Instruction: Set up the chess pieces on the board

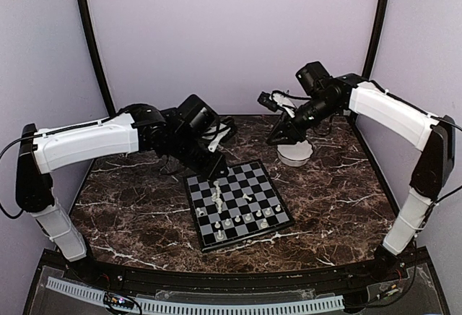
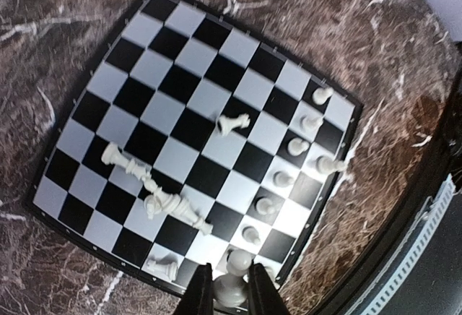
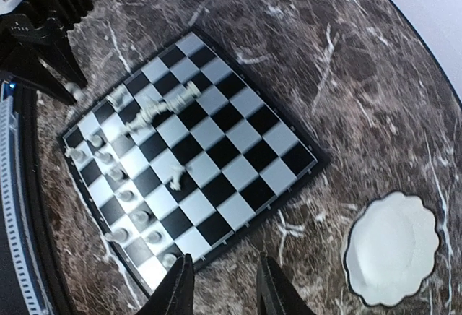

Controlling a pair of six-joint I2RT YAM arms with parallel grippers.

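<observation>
The chessboard [image 1: 245,178] lies on the marble table with white pieces in a row along its near side. Several lie on their sides, including a long one [image 2: 174,206] and a small piece [image 2: 232,124]. My left gripper [image 1: 216,174] is raised above the board; in the left wrist view its fingertips [image 2: 203,293] are around a white piece [image 2: 231,290]. My right gripper [image 1: 278,138] hangs in the air right of the board, its fingers [image 3: 183,286] apart with nothing seen between them.
A white scalloped bowl [image 3: 391,250] sits right of the board toward the back. The table [image 1: 137,214] is clear left of the board and at the front right.
</observation>
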